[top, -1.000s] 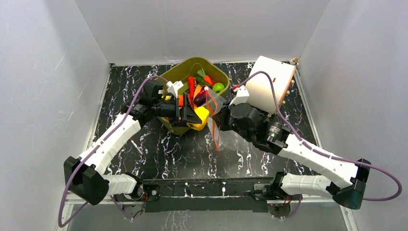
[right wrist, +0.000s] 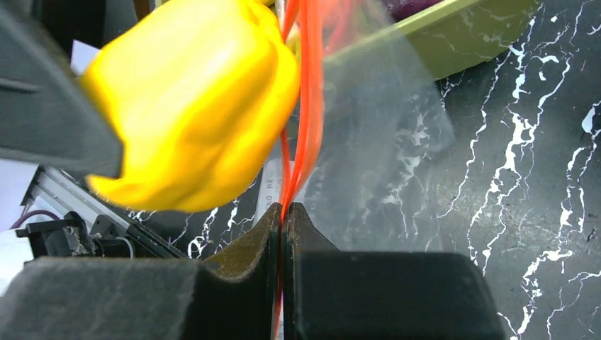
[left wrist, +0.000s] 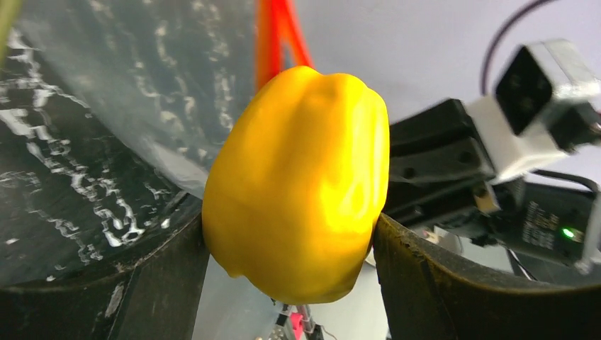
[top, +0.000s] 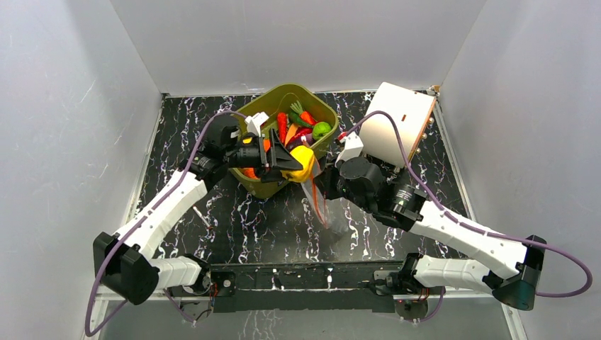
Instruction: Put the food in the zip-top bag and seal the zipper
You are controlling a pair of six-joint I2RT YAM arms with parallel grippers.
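Observation:
A yellow bell pepper [top: 300,161] [left wrist: 296,191] [right wrist: 195,106] is held in my left gripper [top: 279,164], which is shut on it, right at the mouth of the clear zip top bag [top: 317,202] [right wrist: 375,184] with its red zipper strip [right wrist: 307,120]. My right gripper is shut on the bag's zipper edge, the red strip running between its fingers, and the bag hangs from it over the table. The pepper is beside the red strip in the right wrist view; whether any of it is inside the bag I cannot tell.
An olive bin [top: 255,99] of vegetables stands behind the grippers. A white padded board [top: 397,113] lies at the back right. The black marble table [top: 227,234] is clear at the front, apart from a small thin item at the left.
My left gripper has raised the yellow pepper and moved it right, onto the bag's opening, covering the upper part of the red strip. The right arm has barely moved.

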